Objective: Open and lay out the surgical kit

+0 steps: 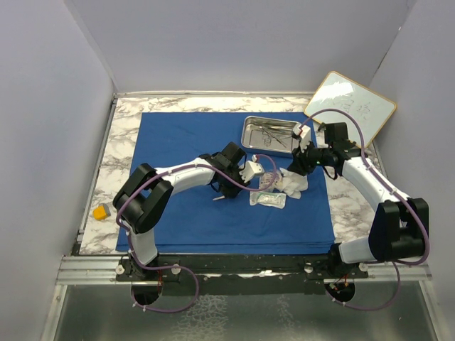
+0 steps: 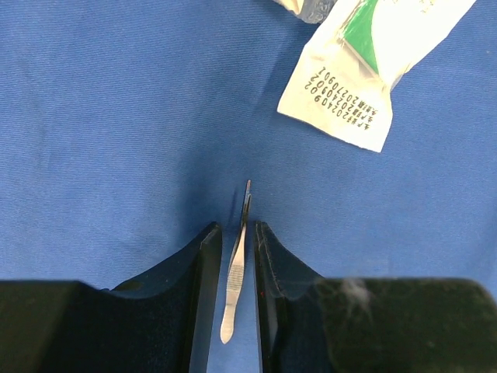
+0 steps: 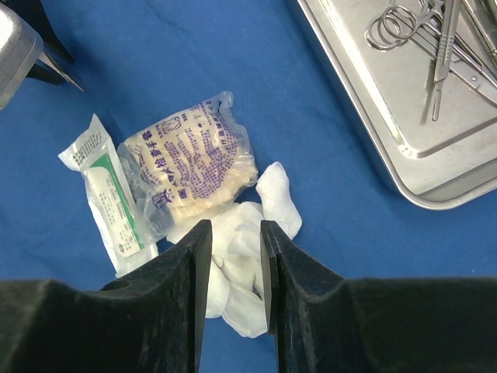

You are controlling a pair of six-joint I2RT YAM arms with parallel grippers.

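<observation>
In the left wrist view a slim instrument (image 2: 234, 287) with a pale handle and thin dark tip lies on the blue cloth. My left gripper straddles it, fingers part open, with a gap visible on both sides of the handle. Over the crumpled white gloves (image 3: 239, 299) hangs my right gripper, open and holding nothing. Beside the gloves lie a clear packet with purple print (image 3: 190, 155) and a narrow white-and-green packet (image 3: 112, 198). The metal tray (image 1: 247, 135) at the back holds several steel instruments (image 3: 446, 54).
A white board (image 1: 350, 106) leans at the back right. The yellow-and-grey block (image 1: 101, 212) sits at the table's left edge. The blue cloth (image 1: 202, 231) is bare at front and back left.
</observation>
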